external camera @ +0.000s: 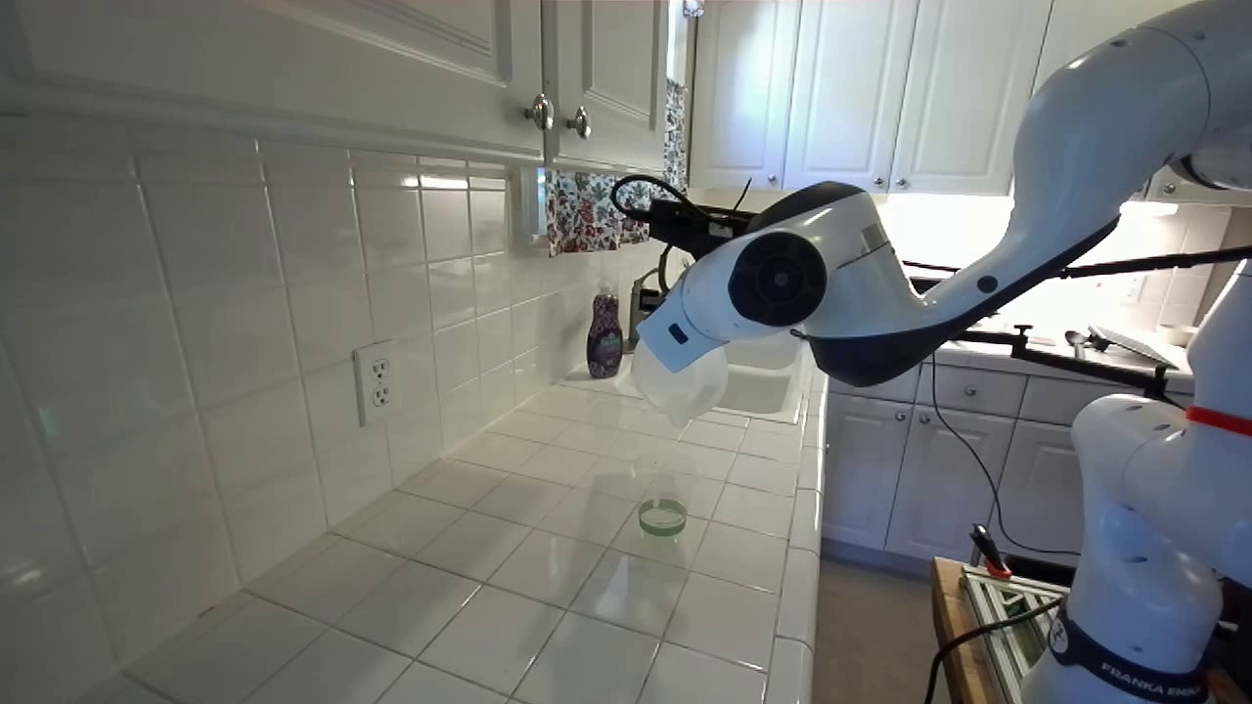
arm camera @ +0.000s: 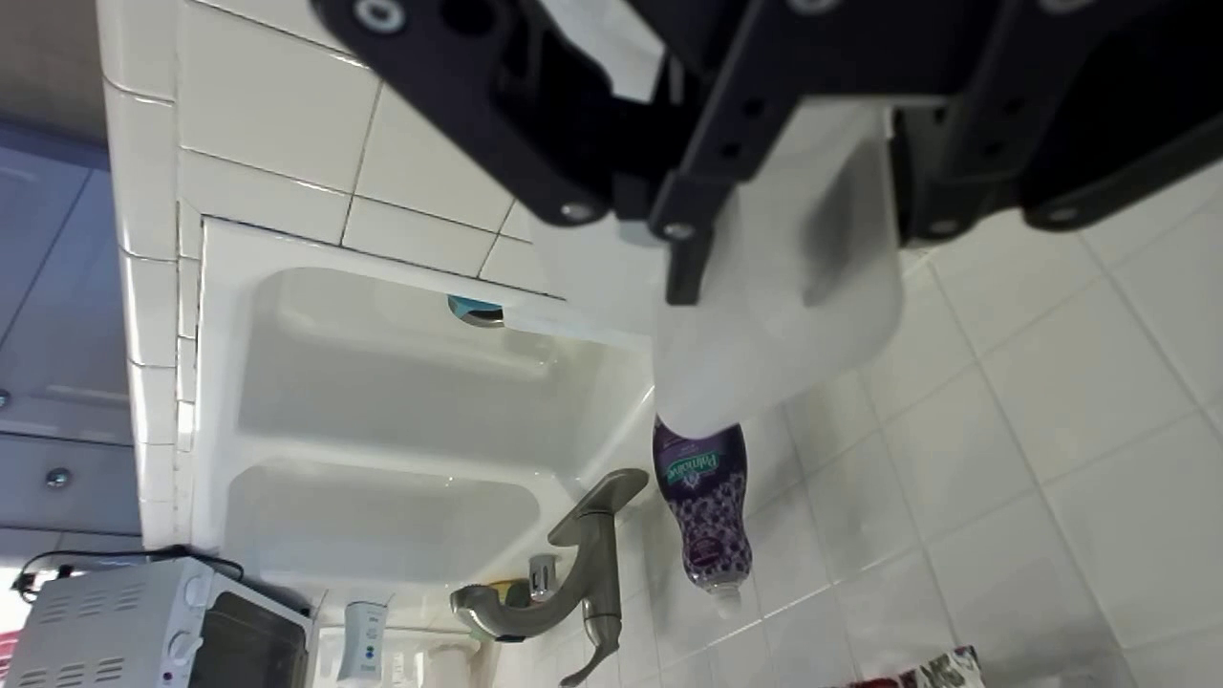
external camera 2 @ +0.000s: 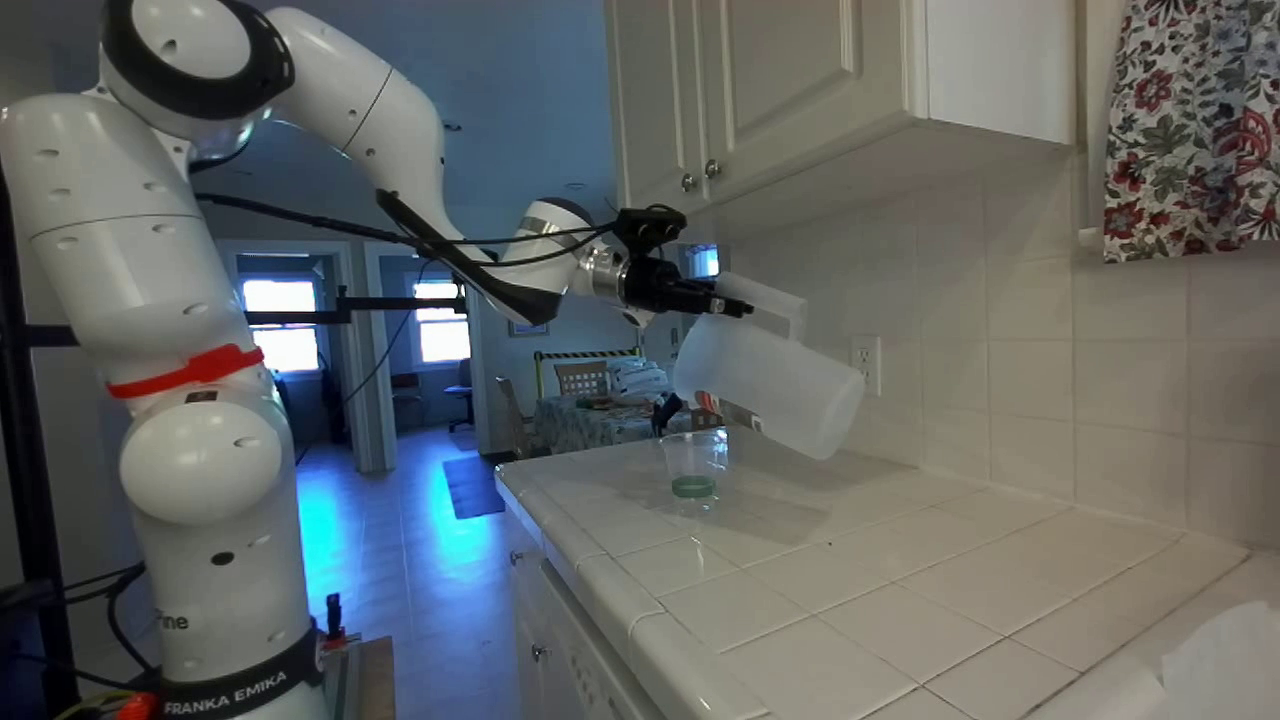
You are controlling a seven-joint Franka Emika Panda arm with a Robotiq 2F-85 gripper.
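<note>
A translucent white pitcher (external camera 2: 774, 378) hangs tilted above the counter, its base toward the tiled wall and its mouth end higher toward the clear cup. My gripper (external camera 2: 741, 308) is shut on its handle (external camera 2: 763, 298). In the wrist view the fingers (arm camera: 690, 258) press against the cloudy plastic pitcher (arm camera: 791, 298). The clear cup (external camera 2: 693, 462), with a green band near its bottom, stands upright on the counter under the pitcher; in exterior view 1 its green band (external camera: 662, 517) shows best. Whether anything flows from the pitcher I cannot tell.
The white tiled counter (external camera: 528, 587) is otherwise mostly clear. A purple soap bottle (external camera: 604, 336) stands by the wall near the sink (arm camera: 378, 378) and faucet (arm camera: 590, 562). Overhead hangs a cabinet (external camera 2: 828, 96).
</note>
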